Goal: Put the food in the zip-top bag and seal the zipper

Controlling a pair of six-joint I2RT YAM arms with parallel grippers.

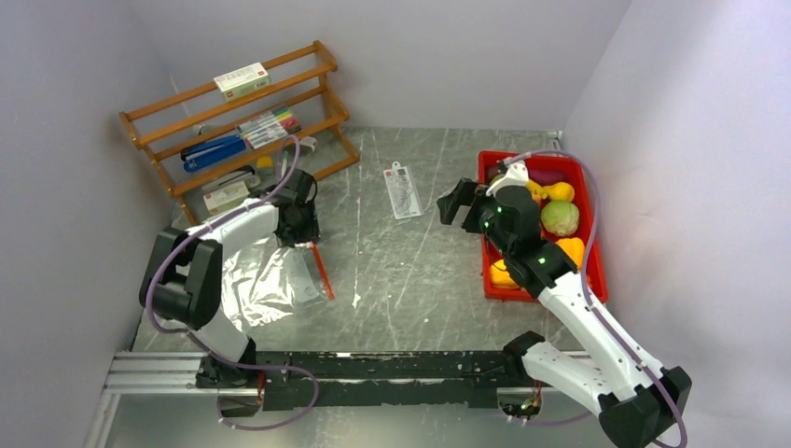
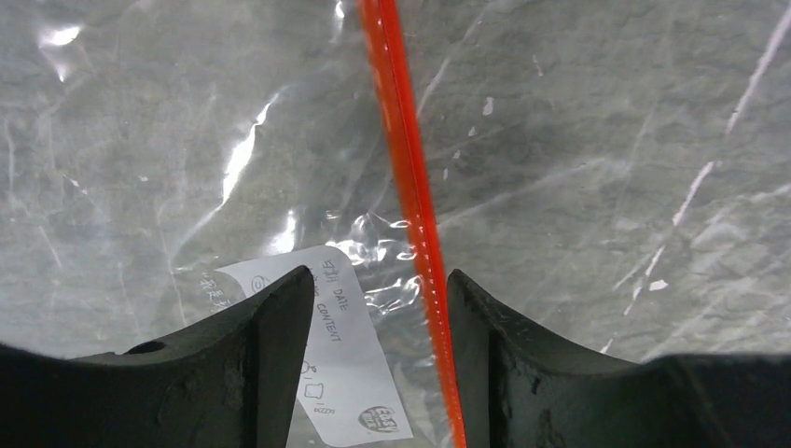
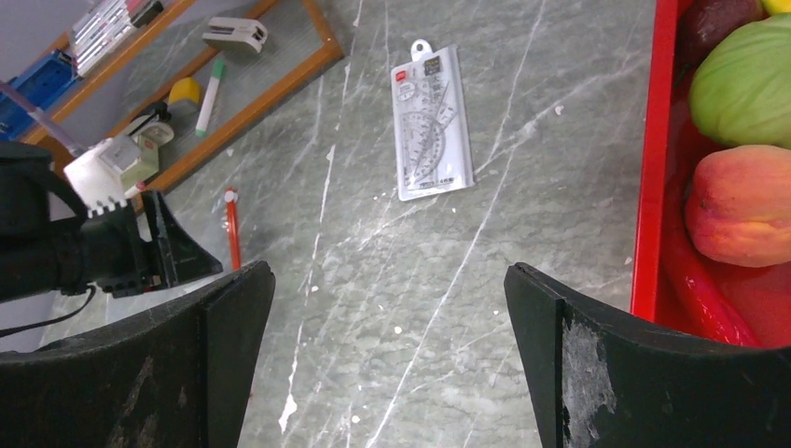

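A clear zip top bag [image 1: 261,285] lies flat and empty on the table at the left, its red zipper strip [image 1: 322,272] along the right edge. My left gripper is over the strip's far end, part open, with the red strip [image 2: 410,177] and a white printed label [image 2: 345,364] showing between its fingers. Whether the fingers touch the bag cannot be told. My right gripper stands open and empty, beside the red basket [image 1: 488,280]. In that basket lie toy foods: a green cabbage [image 1: 560,217], a peach [image 3: 746,205] and several others.
A wooden rack [image 1: 322,93] with boxes and stationery stands at the back left, close to the left arm. A flat ruler set in a clear sleeve [image 1: 403,192] lies at the back middle. Bare table [image 1: 410,289] stretches between bag and basket.
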